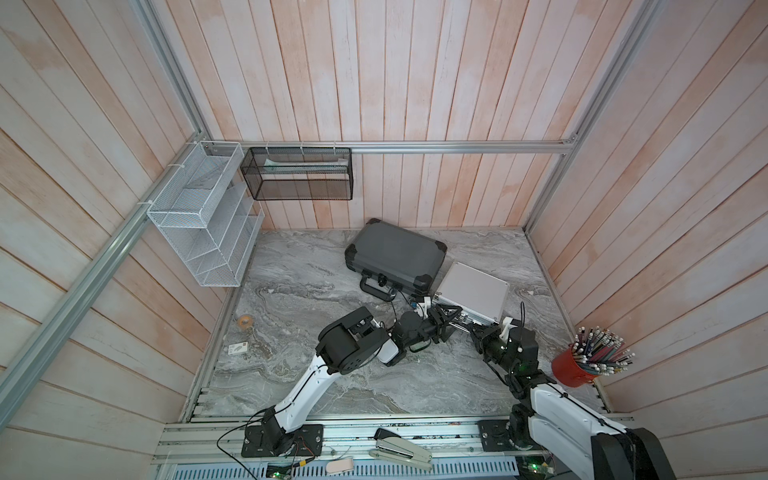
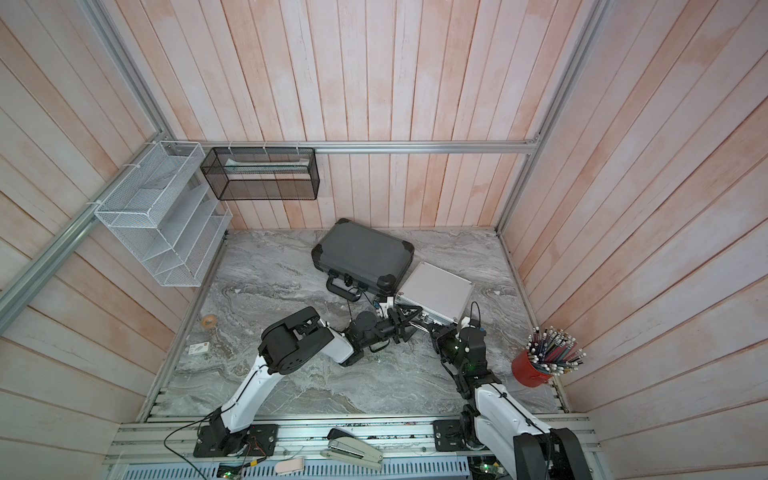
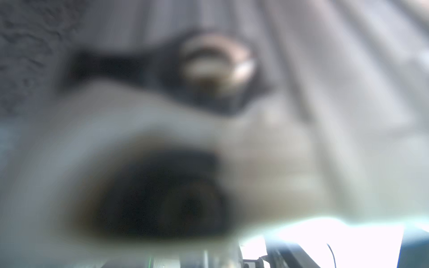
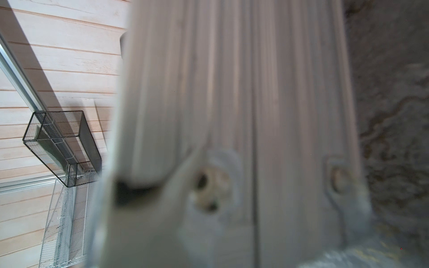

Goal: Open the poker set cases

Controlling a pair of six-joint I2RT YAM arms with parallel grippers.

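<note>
A closed grey case with a black handle and dark corners lies at the middle back. Right of it lies a silver case; both top views show my left gripper and my right gripper at its front edge, around the latch side. The left wrist view is a blurred close-up of silver metal with dark fittings. The right wrist view is filled by the ridged silver side of the case. Fingertips and finger openings are hidden or too small to make out.
A red bucket of pens or markers stands at the right. White wire shelves hang at the left, a black wire basket on the back rail. A tape roll and small card lie on the clear left counter.
</note>
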